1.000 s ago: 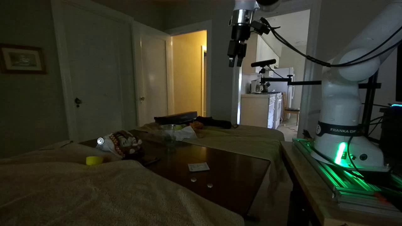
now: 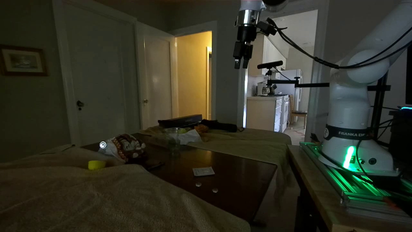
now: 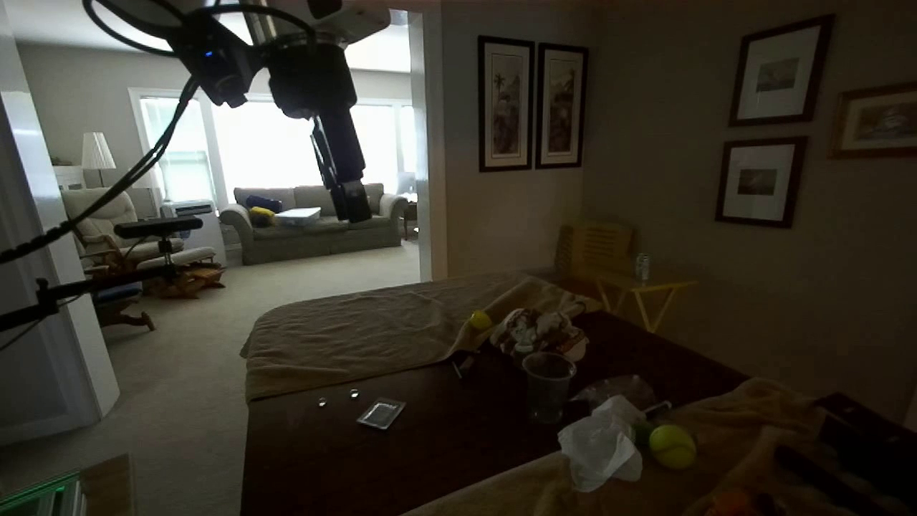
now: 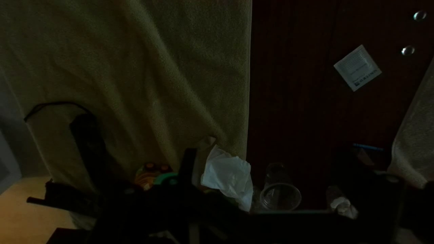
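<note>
High above the table hangs my gripper (image 2: 241, 65), pointing down. Its dark fingers stand well apart in the wrist view, with nothing held between them. Below, on the brown table (image 3: 301, 464), lie a small printed packet (image 4: 358, 67) and two small clear round pieces, one nearer the packet (image 4: 408, 50) and one farther off (image 4: 419, 15). A clear plastic cup (image 3: 548, 387) stands farther along the table. Beside it are a crumpled white sheet (image 3: 606, 443) and a yellow-green ball (image 3: 673, 446).
A patterned bag (image 2: 127, 147) and a yellow item (image 2: 96, 165) lie at the table's far side. Tan cloths (image 2: 116, 197) cover both sides of the table. Dark objects (image 2: 180, 121) rest on the back cloth. Bare tabletop surrounds the packet.
</note>
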